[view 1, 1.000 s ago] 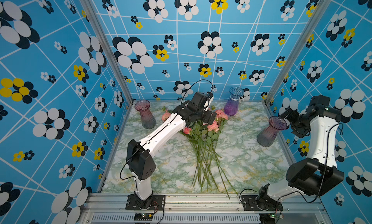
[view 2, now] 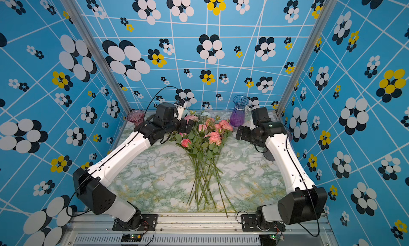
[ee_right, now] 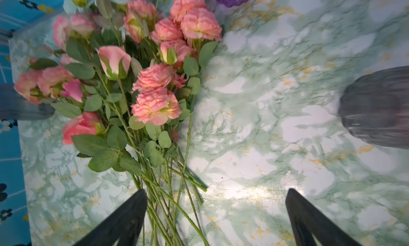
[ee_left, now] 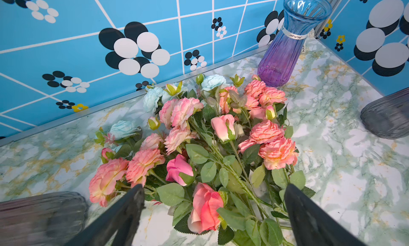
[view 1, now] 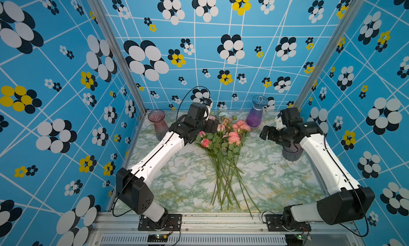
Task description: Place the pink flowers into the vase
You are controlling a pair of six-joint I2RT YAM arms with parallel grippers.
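A bunch of pink flowers (view 1: 234,138) lies flat mid-table, heads toward the back wall and green stems toward the front edge. Three glass vases stand around it: a blue-purple vase (view 1: 256,111) at the back, a pink-grey vase (view 1: 159,125) at the left, and a smoky vase (view 1: 292,152) at the right, mostly covered by my right arm. Above the left flower heads, my left gripper is open, with blooms visible beyond its fingers. My right gripper hovers open between the bunch and the right vase, nothing between its fingers.
Pale blue flowers (ee_left: 123,129) lie among the pink heads at the back. Bare marble tabletop (view 1: 272,182) stretches on both sides of the stems. Patterned blue walls close in the back and sides.
My right arm has swung left from beyond the right vase, now covering much of it. My left gripper has shifted left over the flower heads. The flowers and vases look unmoved.
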